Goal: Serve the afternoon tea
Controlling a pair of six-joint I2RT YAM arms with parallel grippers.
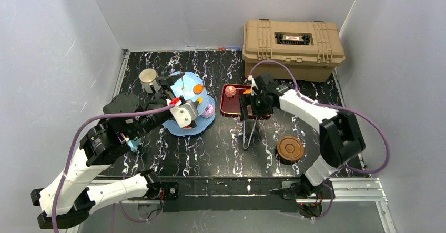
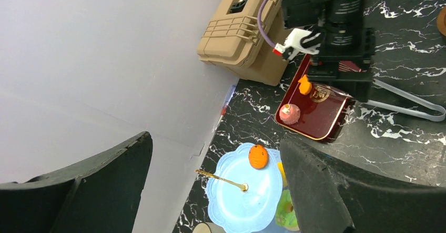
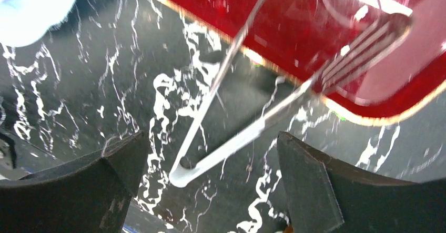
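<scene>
Silver tongs rest with their bend on the black marbled table and both ends reaching over the front rim of the dark red tray. Close over them, my right gripper stands open; the tongs show below its gap, held by neither finger. On the tray sit a pink treat and an orange one. My left gripper hangs open and empty above the blue tiered stand. An orange sweet is on its upper plate, while a green ring shows lower down.
A tan case fills the back right, behind the tray. At the front right stands a round brown lidded pot. A light mug is at the back left. Table between stand and pot is mostly clear.
</scene>
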